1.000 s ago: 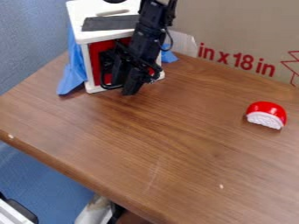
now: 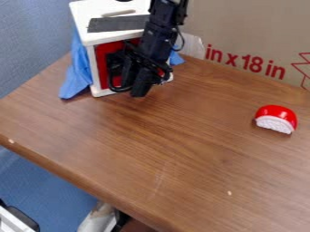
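A white box (image 2: 89, 11) with a dark grey strip on top and a red front (image 2: 105, 56) stands at the back left of the wooden table, on a blue cloth (image 2: 74, 76). My black gripper (image 2: 130, 78) is down against the box's front, partly covering the red part. Whether its fingers hold anything or how they stand is hard to see against the dark body and cables.
A red and white rounded object (image 2: 276, 119) lies on the right side of the table (image 2: 169, 163). A cardboard panel (image 2: 255, 36) stands behind. The middle and front of the table are clear.
My gripper and arm have shifted slightly to the right over the last second. The box has shifted slightly to the right too, while the red and white object looks unchanged.
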